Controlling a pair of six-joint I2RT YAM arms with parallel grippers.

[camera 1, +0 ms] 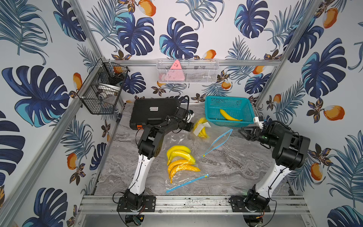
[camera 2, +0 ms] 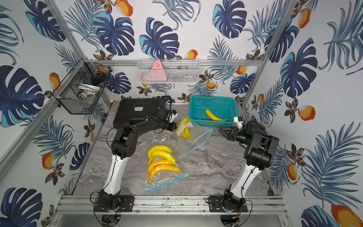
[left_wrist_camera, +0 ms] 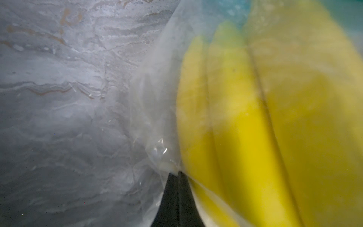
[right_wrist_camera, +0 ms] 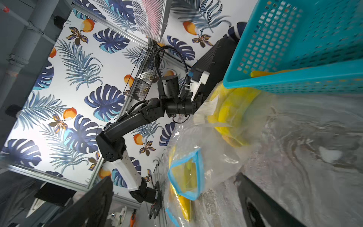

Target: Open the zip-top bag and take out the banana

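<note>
The clear bag with a blue zip lies in front of the basket, its zip edges parted in a narrow loop. Several yellow bananas are inside, at its left end, partly behind a white label. At that end my left gripper is shut, the bag's film creasing in at its fingertips. My right gripper stands open and empty to the right of the bag's mouth, by the basket's front right corner.
A teal basket holds one banana. A second bag with a blue zip strip and several bananas lies nearer the front. A black case stands back left. The right front table is clear.
</note>
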